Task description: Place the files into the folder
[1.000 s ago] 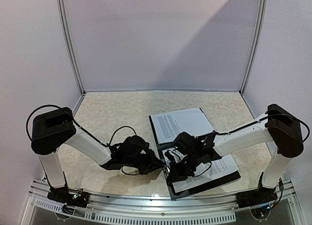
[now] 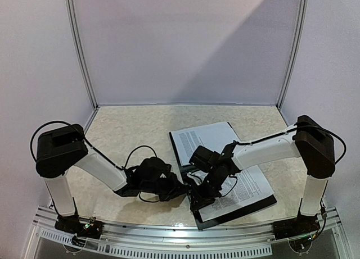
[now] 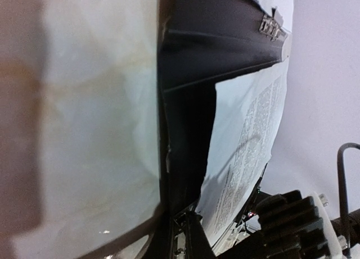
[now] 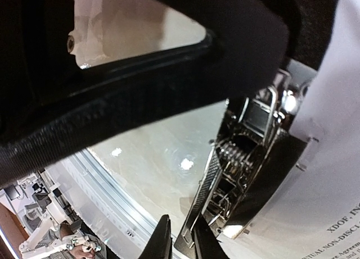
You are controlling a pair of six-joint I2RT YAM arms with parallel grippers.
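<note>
The black folder (image 2: 241,213) lies spread open, with a printed sheet (image 2: 259,187) on its near half and another printed sheet (image 2: 209,137) on its far half. A metal clip (image 4: 256,144) sits at the near half's left edge. My right gripper has its fingertips slightly apart around the end of the clip's lever. From the left, my left gripper reaches the folder's edge; a bit of metal shows between its fingers, but whether they grip it is unclear. In the top view both grippers meet at this edge, hiding the clip.
A second metal clip (image 3: 271,26) shows on the other half of the folder. The table (image 2: 129,124) is bare to the left and behind. A metal rail (image 2: 185,230) runs along the front, close to the folder's near corner.
Over the last second my right arm has shifted left to the clip side. The folder's far half has slid slightly left. The left arm has stayed nearly still.
</note>
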